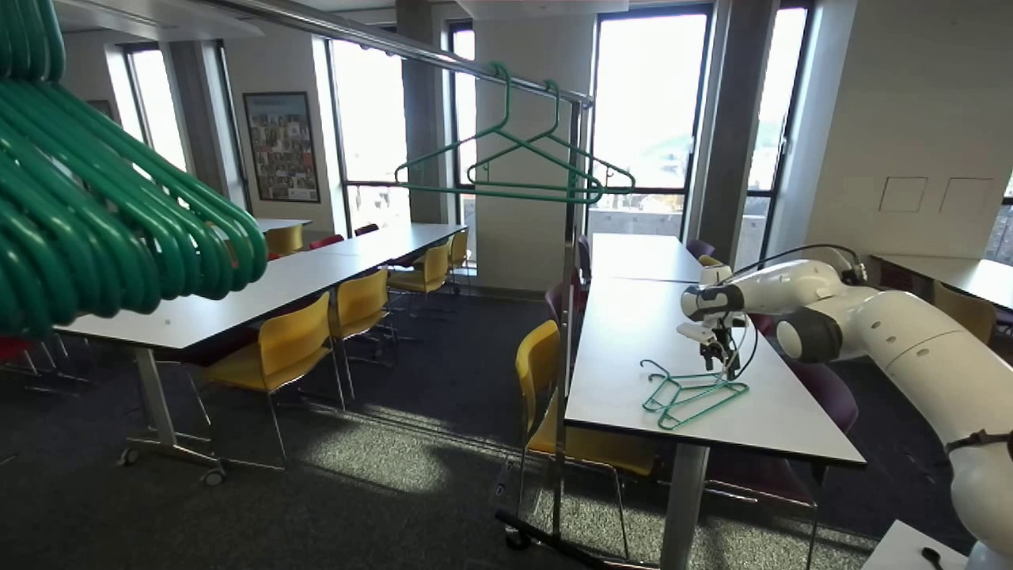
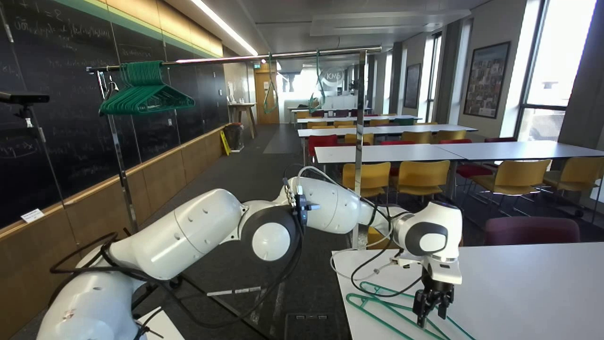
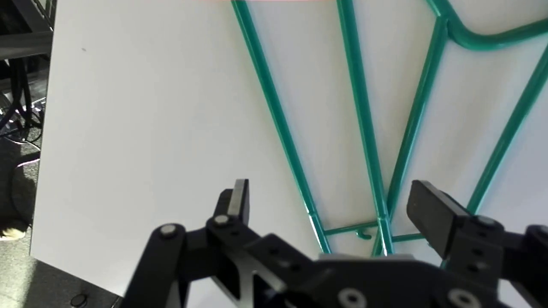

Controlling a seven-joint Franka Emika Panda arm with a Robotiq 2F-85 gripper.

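Two green hangers (image 1: 704, 412) lie overlapping on the white table (image 1: 617, 332) near its front end. Just above them, my gripper (image 1: 719, 366) points down. In the wrist view the gripper is open, its fingers (image 3: 436, 215) wide apart. Green bars of the hangers (image 3: 280, 120) run between and beyond the fingers, with nothing clamped. From the second exterior view, the gripper (image 2: 433, 317) hangs over the hangers (image 2: 379, 314), partly covering them. Whether a fingertip touches a bar, I cannot tell.
A metal rail (image 1: 427, 54) carries two separate green hangers (image 1: 503, 133) and a dense bunch of green hangers (image 1: 104, 209). The rack's upright post (image 1: 567, 332) stands beside the table. Yellow chairs (image 1: 538, 366) sit near it. Bare tabletop lies left of the hangers in the wrist view.
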